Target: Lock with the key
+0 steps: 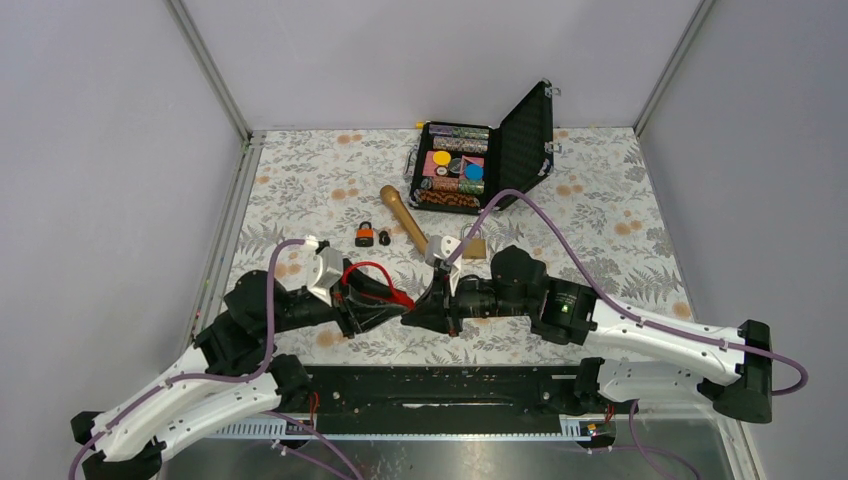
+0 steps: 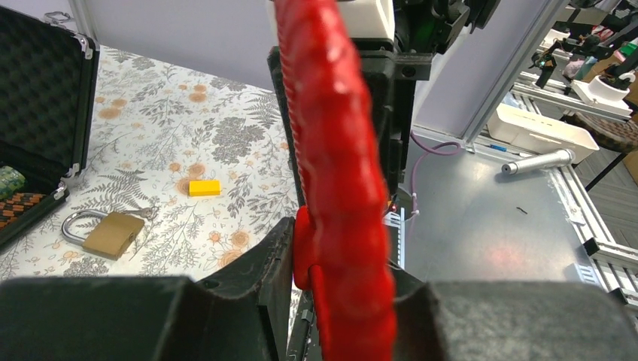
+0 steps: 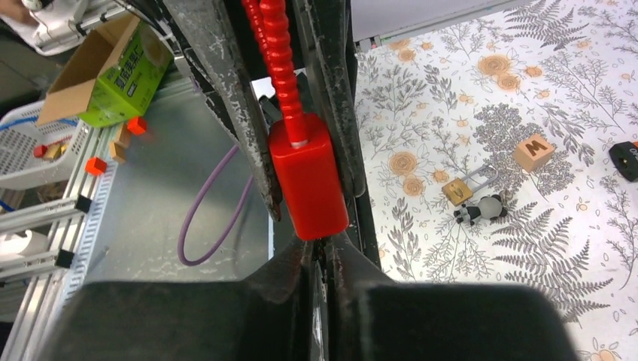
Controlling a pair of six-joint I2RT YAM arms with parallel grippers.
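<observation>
A red cable lock (image 3: 310, 180) has a rectangular body and a ribbed cable loop. My left gripper is shut on that body, with a dark finger on either side of it in the right wrist view. The lock's cable (image 2: 340, 188) runs close in front of the left wrist camera and covers much of the right arm. Against the lower end of the body stands my right gripper, its fingers close together. Something small and dark shows at their tips; whether it is a key cannot be made out.
Behind the arms lie an open black case (image 1: 468, 165), a wooden pestle-like stick (image 1: 405, 220), an orange-black padlock (image 1: 364, 235) and a brass padlock (image 2: 113, 235). A yellow block (image 2: 204, 188) rests on the patterned cloth. Both side areas of the cloth are largely clear.
</observation>
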